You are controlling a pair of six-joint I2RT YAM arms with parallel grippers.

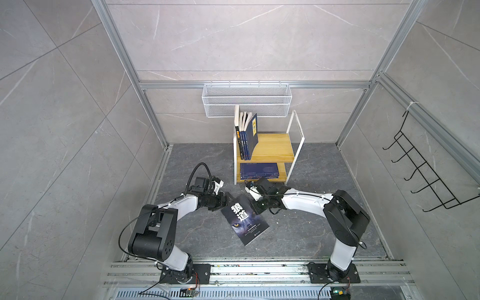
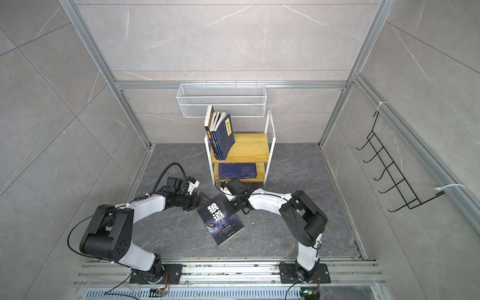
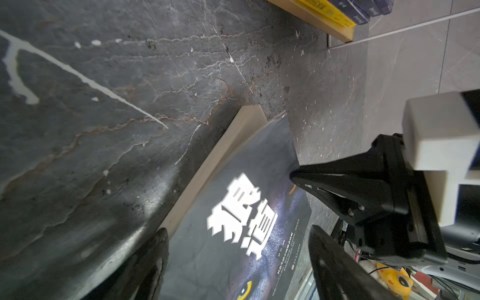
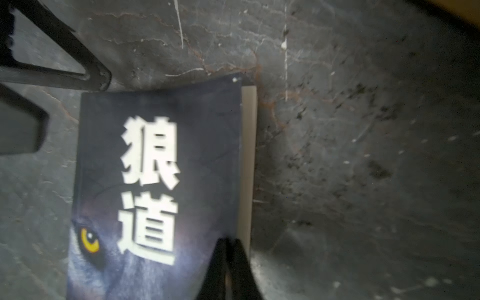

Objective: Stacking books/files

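Observation:
A dark book (image 1: 245,220) with white characters and a wolf's eye on its cover lies flat on the grey floor, turned at an angle. My left gripper (image 1: 225,201) is by its upper left corner. In the left wrist view its fingers (image 3: 142,272) stand wide apart, with the book showing in the gap. My right gripper has its fingertips together over the cover close to the page edge. Nothing shows between them; whether they touch the cover I cannot tell. The upper end of the cover looks slightly raised from the pages.
Behind the book stands a two-level wooden shelf (image 1: 275,145) with white side frames. Several upright books (image 1: 245,135) lean at its upper left; dark blue books (image 1: 259,170) lie flat below. A white wire basket (image 1: 247,100) hangs behind. The upper shelf's right side is bare.

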